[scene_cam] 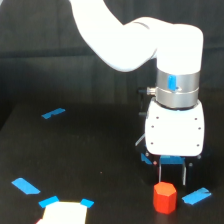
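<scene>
My gripper (171, 164) hangs on the right side of the camera view from the white arm, its two thin fingers pointing down just above and behind a red hexagonal block (165, 198). The fingers stand apart, with nothing visible between them. The block sits on the dark table.
Blue tape pieces (25, 186) mark the table at several spots, including right of the red block and under the gripper. A cream object (63, 213) is cut off at the bottom left edge. The middle and left of the dark table (80, 150) are mostly clear.
</scene>
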